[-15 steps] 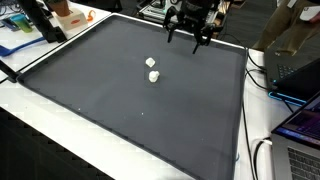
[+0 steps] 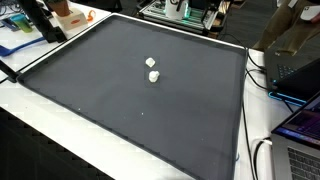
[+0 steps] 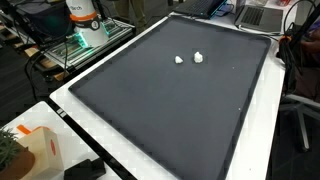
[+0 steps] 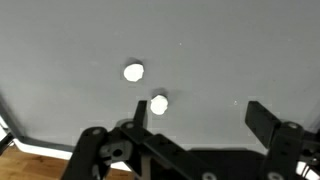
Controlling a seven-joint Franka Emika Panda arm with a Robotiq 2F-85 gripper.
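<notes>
Two small white objects lie apart on the dark grey board. In exterior view 1 they are a smaller white piece (image 2: 150, 62) and a taller white piece (image 2: 154, 76) just beside it. The wrist view looks down on both, one round white piece (image 4: 134, 72) farther up and another white piece (image 4: 159, 105) lower, near the left finger. My gripper is open above the board, its black fingers wide apart and nothing held between them. Exterior view 1 shows no clear sight of the fingers.
The board (image 3: 150, 110) is otherwise bare, with broad free room around the pieces. A laptop (image 2: 295, 145) and cables stand along one side. At another corner are a cardboard box (image 2: 68, 15) and assorted items.
The gripper, seen over the board's far edge a second ago, is now wholly out of exterior view 1. Both white pieces have stayed in place.
</notes>
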